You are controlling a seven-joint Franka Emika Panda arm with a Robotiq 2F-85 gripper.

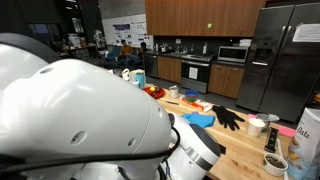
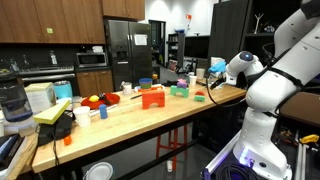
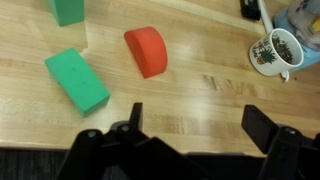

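The blocks near my gripper stand out. In the wrist view it is open, its two black fingers wide apart with only bare wood between them. A red block [image 3: 147,51] lies a little beyond the left finger. Left of that is a green block [image 3: 77,82], set slantwise, and another green block [image 3: 67,11] is cut by the top edge. No block touches the fingers. The white arm [image 1: 85,105] fills much of the first exterior view and hides part of the table.
At upper right in the wrist view stand a speckled mug [image 3: 264,54] and a clear container [image 3: 306,18]. Something blue sits on my gripper, and a black glove lies farther along the table. The wood right of the red block is clear.
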